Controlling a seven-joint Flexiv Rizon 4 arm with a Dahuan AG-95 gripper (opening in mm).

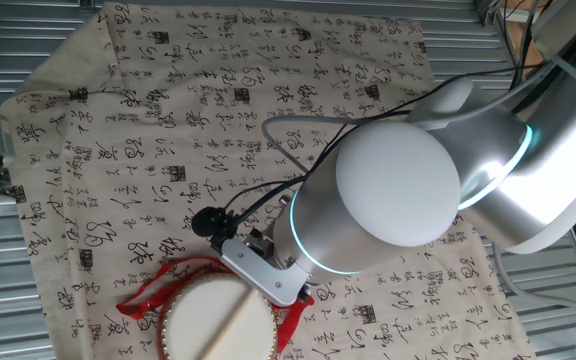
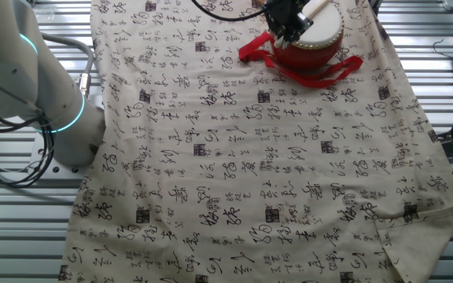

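Note:
A red drum (image 1: 216,318) with a pale skin and studded rim sits at the bottom of exterior view 1, partly cut off. Across its skin runs a light wooden stick (image 1: 230,326), whose upper end disappears under the gripper's bracket. In exterior view 2 the drum (image 2: 314,49) is at the top, and part of the stick (image 2: 316,8) shows above its skin. My gripper (image 2: 296,31) is over the drum's near left rim, close to the stick. Its fingers are small and dark there, and the bracket covers them from above, so their grip on the stick cannot be made out.
Red ribbon (image 2: 330,76) spreads from the drum onto the cloth (image 2: 234,157), which is printed with black characters. Most of the cloth is bare. A folded corner (image 2: 419,236) lies at its edge. Black cables (image 1: 268,200) trail along the arm.

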